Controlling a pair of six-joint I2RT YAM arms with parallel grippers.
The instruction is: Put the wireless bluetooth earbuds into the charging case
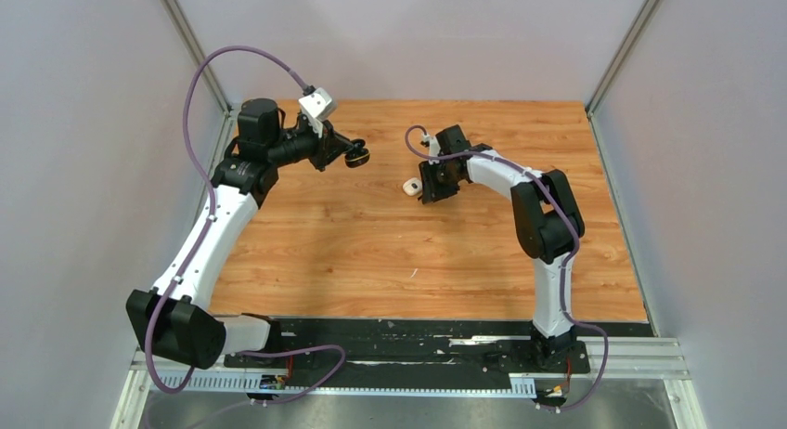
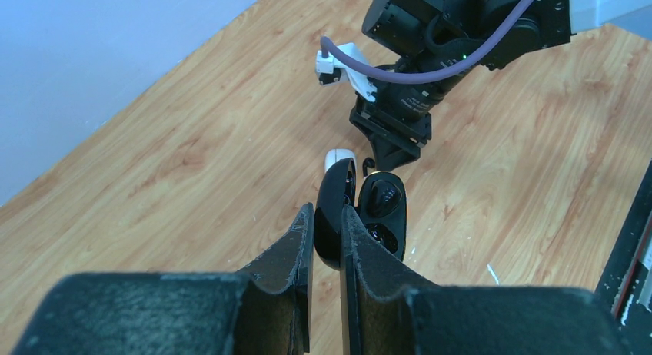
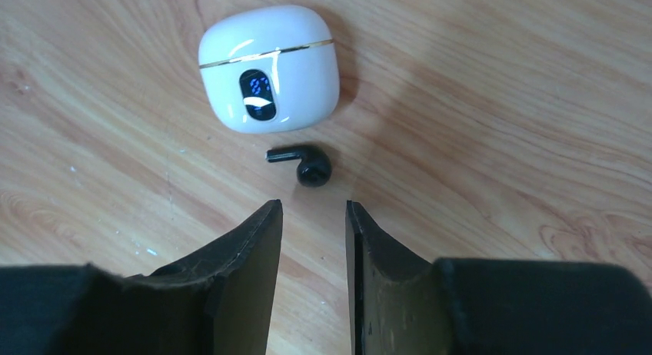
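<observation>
A black open charging case [image 2: 378,209] is held up in my left gripper, shut on it; in the top view it hangs over the upper left of the table. My right gripper stands open low over the table, fingers apart with nothing between them. Just beyond its tips in the right wrist view a loose black earbud [image 3: 311,164] lies on the wood, and past that a white closed case [image 3: 269,71] with a small display.
The wooden table [image 1: 408,262] is mostly clear in front and at the sides, bounded by pale walls. A small pale scrap [image 1: 414,272] lies near the front middle.
</observation>
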